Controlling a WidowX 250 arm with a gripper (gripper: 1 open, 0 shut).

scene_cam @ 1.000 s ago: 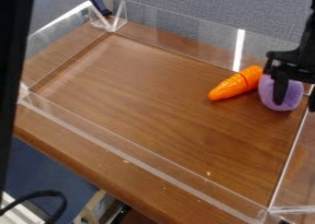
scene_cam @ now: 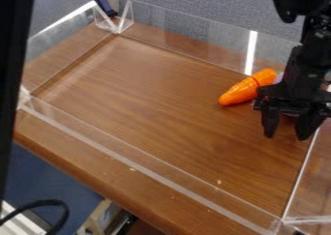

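Observation:
An orange carrot [scene_cam: 245, 88] lies on the wooden tray floor toward the back right, pointing diagonally. My black gripper [scene_cam: 287, 121] hangs low at the right, beside and right of the carrot, its fingertips pointing down. The purple object seen earlier at that spot is hidden behind the gripper. I cannot tell whether anything is between the fingers.
Clear plastic walls [scene_cam: 175, 172] border the wooden work area on all sides. The middle and left of the floor [scene_cam: 142, 113] are empty. A black cable [scene_cam: 45, 205] lies at the lower left, outside the tray.
My gripper has moved down and slightly left, and now covers the purple object that was visible beside the carrot. The carrot looks unmoved.

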